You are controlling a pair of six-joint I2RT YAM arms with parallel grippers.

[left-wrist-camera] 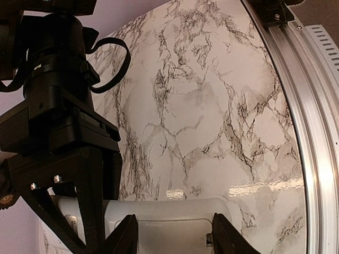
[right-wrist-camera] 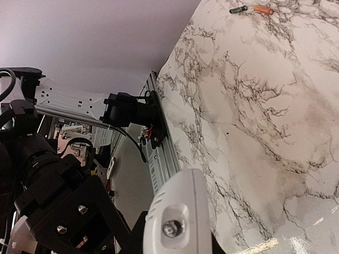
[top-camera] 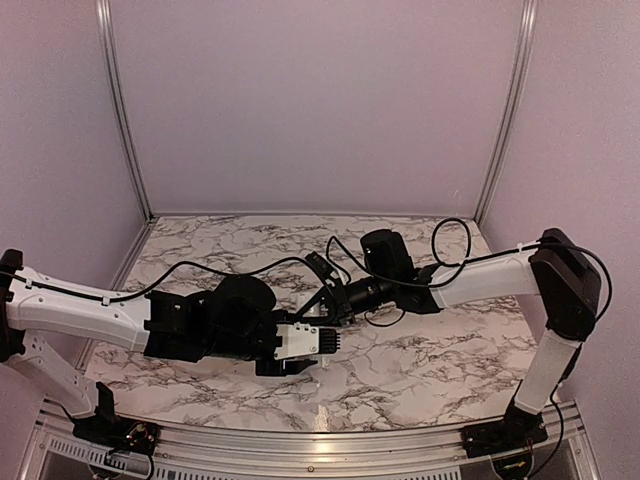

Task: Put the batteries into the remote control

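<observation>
The white remote is held in my right gripper, which is shut on it; the remote lies sideways across the lower left wrist view, its rear battery cover (left-wrist-camera: 172, 235) facing that camera. My left gripper has its fingertips at the two ends of the cover, apparently part open; I cannot tell whether they grip it. In the top view both grippers meet near the middle, mostly hidden by the arms. A green battery (right-wrist-camera: 238, 10) and an orange battery (right-wrist-camera: 262, 9) lie on the marble table, at the top of the right wrist view.
The marble table (top-camera: 430, 370) is otherwise clear around the arms. An aluminium rail (top-camera: 310, 440) runs along the front edge, with pale walls at the back and sides.
</observation>
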